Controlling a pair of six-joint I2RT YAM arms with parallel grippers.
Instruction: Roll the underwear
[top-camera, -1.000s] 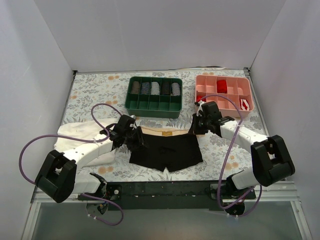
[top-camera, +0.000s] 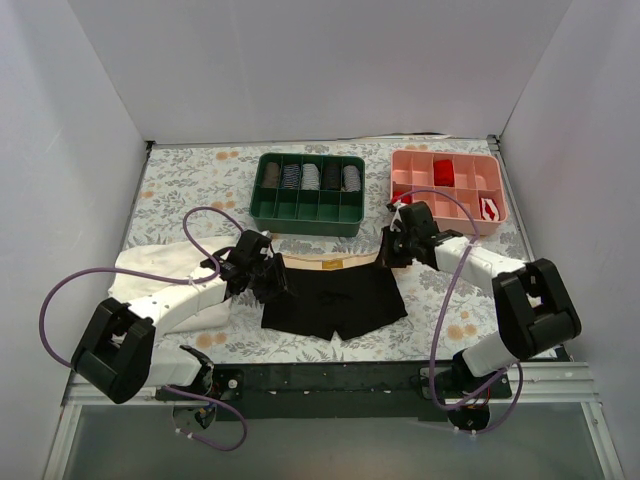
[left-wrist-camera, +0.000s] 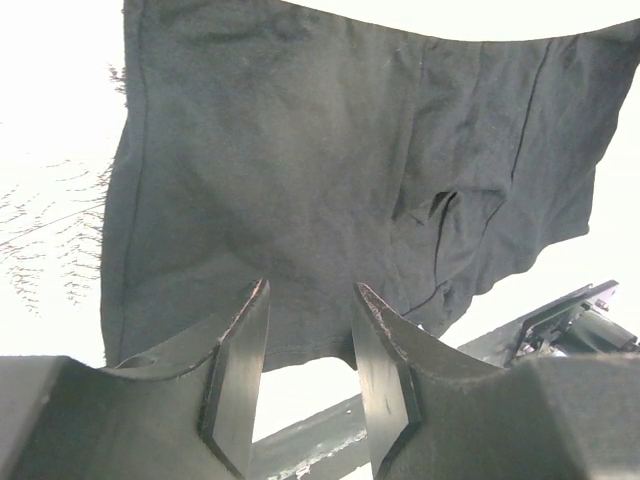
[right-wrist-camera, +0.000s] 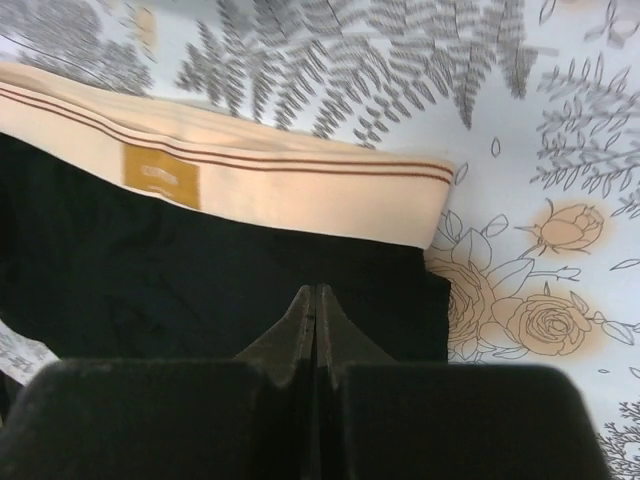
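Observation:
Black underwear (top-camera: 335, 300) lies spread flat on the table, legs toward the front edge. Its cream waistband (right-wrist-camera: 290, 185), with a tan label (right-wrist-camera: 160, 175), runs along the far side. Parted fingers of my left gripper stand over the dark cloth (left-wrist-camera: 270, 180) with nothing gripped; from above, this gripper (top-camera: 285, 288) is at the garment's left side. My right gripper is shut, its tips over the black fabric just below the waistband's right end. Nothing shows between those tips, and whether they touch the cloth I cannot tell.
Behind the underwear stands a green divided box (top-camera: 307, 212) holding several rolled items. A pink divided box (top-camera: 480, 170) with red items is at the back right. White cloth (top-camera: 165, 262) lies under the left arm. Patterned table is free at the front right.
The right arm has swung slightly inward, its gripper staying near the waistband's right end. The garment's right side has shifted slightly. The left arm has barely moved.

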